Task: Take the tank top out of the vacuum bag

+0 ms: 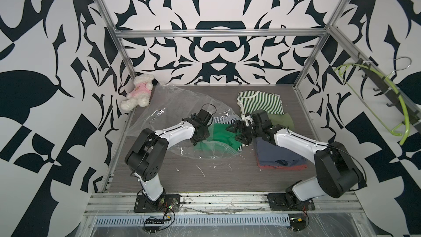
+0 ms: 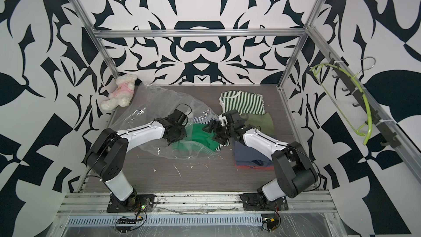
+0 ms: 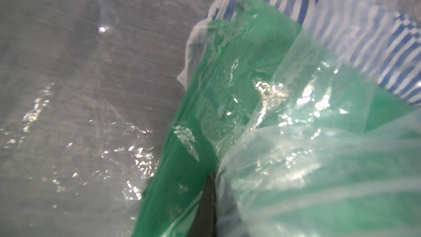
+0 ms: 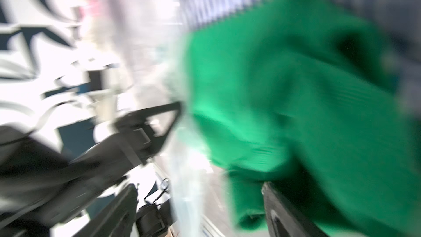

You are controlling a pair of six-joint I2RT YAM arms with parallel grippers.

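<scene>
A green garment (image 1: 224, 134), with a blue-and-white striped one (image 3: 386, 48) against it, lies by the clear vacuum bag (image 1: 162, 109). I cannot tell which of them is the tank top. The bag's film covers the green cloth's left part. My left gripper (image 1: 197, 140) is shut at the bag's front, with film gathered at its dark fingertip (image 3: 208, 206). From the right, my right gripper reaches over the garments' uncovered end, its fingers apart. Green cloth (image 4: 258, 127) fills much of the blurred right wrist view, and a fold lies near one fingertip.
Folded clothes, including a green-striped shirt (image 1: 261, 102) and a dark blue piece (image 1: 280, 151), lie on the right. A white teddy bear (image 1: 139, 92) sits at back left. On the right wall hangs a green hanger (image 1: 401, 105). The front floor (image 1: 219, 173) is mostly bare.
</scene>
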